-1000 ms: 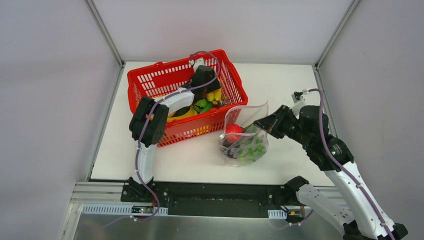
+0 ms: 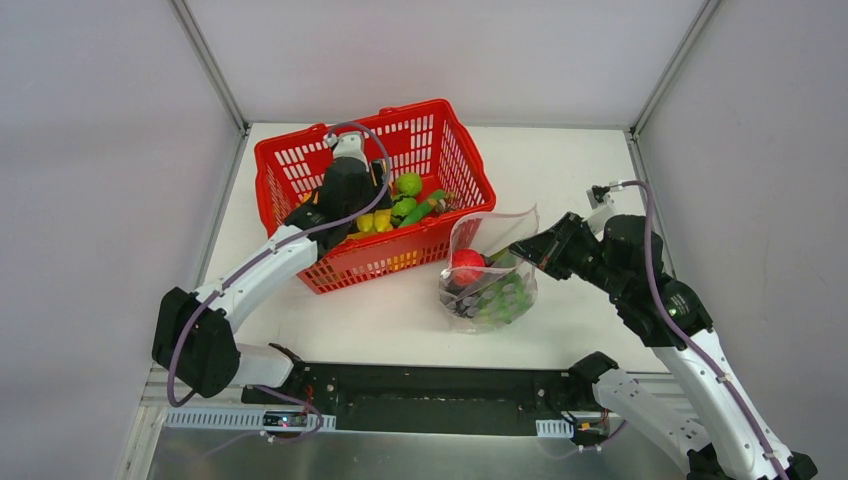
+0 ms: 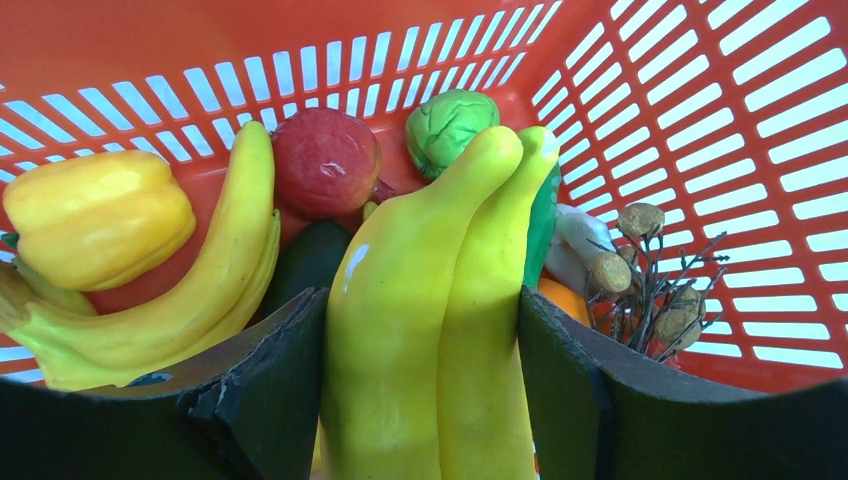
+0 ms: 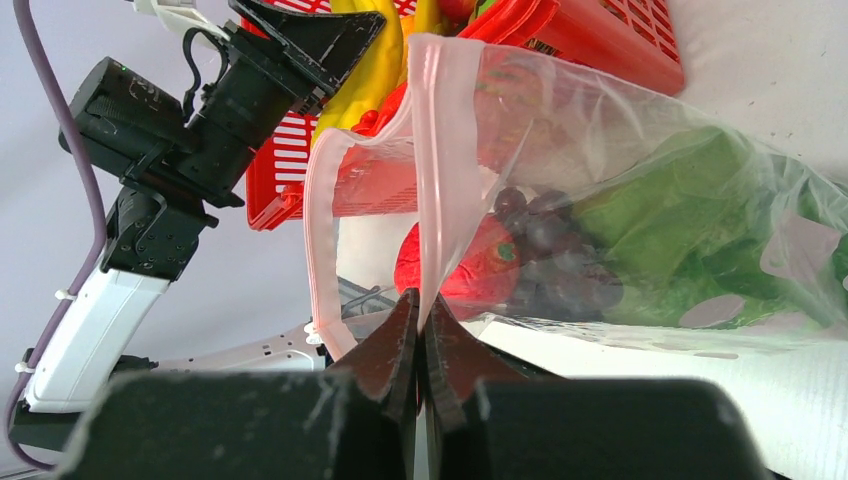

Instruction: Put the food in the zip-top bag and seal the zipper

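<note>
In the left wrist view, a pair of yellow bananas (image 3: 400,300) stands between the fingers of my left gripper, both pads against its sides. This gripper is over the red basket (image 2: 345,265). My right gripper is shut on the rim of the clear zip top bag (image 4: 450,150), holding its mouth apart. Through the bag's wall I see a red round food (image 4: 465,270), dark grapes (image 4: 560,255) and green leafy food (image 4: 660,205). In the top view the bag rests on the table just right of the basket.
Inside the basket are a yellow pepper (image 3: 100,220), another banana bunch (image 3: 215,300), a dark red round fruit (image 3: 325,160), a green cabbage-like ball (image 3: 450,130) and twiggy brown pieces (image 3: 675,315). White table (image 2: 580,310) is bare in front of the bag.
My left gripper has swung leftward across the basket, and the bananas have gone left with it. The right arm and the bag have stayed nearly still.
</note>
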